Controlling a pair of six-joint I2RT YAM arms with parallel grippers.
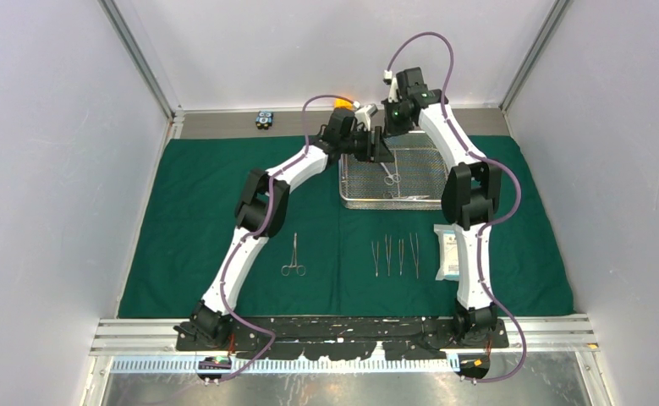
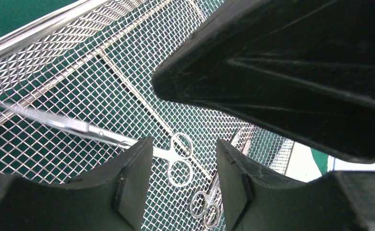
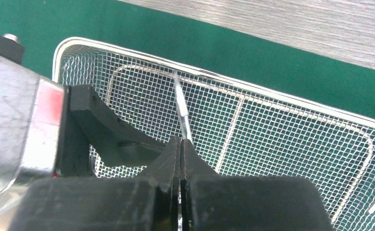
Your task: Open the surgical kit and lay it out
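Note:
The wire-mesh tray (image 1: 431,178) holds a pair of scissors (image 2: 179,159) and further ringed instruments (image 2: 200,204) lying near its front. My left gripper hangs low over the scissors, its fingers apart with nothing gripped between them. My right gripper is above the tray, shut with nothing between its fingers; the scissors show beneath it in the right wrist view. On the green cloth in front lie several tweezers (image 1: 388,254), and a clamp (image 1: 294,262) lies to the left.
A white packet (image 1: 447,252) lies at the front right, partly under the right arm. A small blue object (image 1: 265,120) and a yellow one (image 1: 341,102) sit at the back. The left of the cloth is otherwise clear.

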